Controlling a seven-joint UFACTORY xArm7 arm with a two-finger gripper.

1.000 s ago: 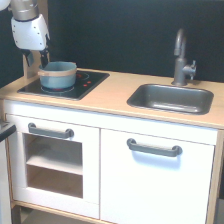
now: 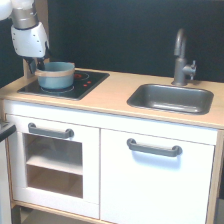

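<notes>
A grey-blue pot [image 2: 57,78] stands on the black stovetop [image 2: 95,80] at the left of the toy kitchen's counter. From the upper left, the white arm reaches down beside it, and my gripper [image 2: 35,63] is at the pot's left rear edge. The dark fingers are small and blurred against the dark background. Whether they touch the pot, or have anything between them, I cannot tell.
To the right, a metal sink [image 2: 172,98] is set into the wooden counter [image 2: 118,92], with a tall grey faucet [image 2: 181,58] behind it. Bare counter lies between stovetop and sink. Below are a windowed oven door [image 2: 55,168] and a white cupboard door [image 2: 153,182], both closed.
The arm and gripper have come down a little, closer to the pot's left rear edge. The pot appears almost unmoved on the stovetop.
</notes>
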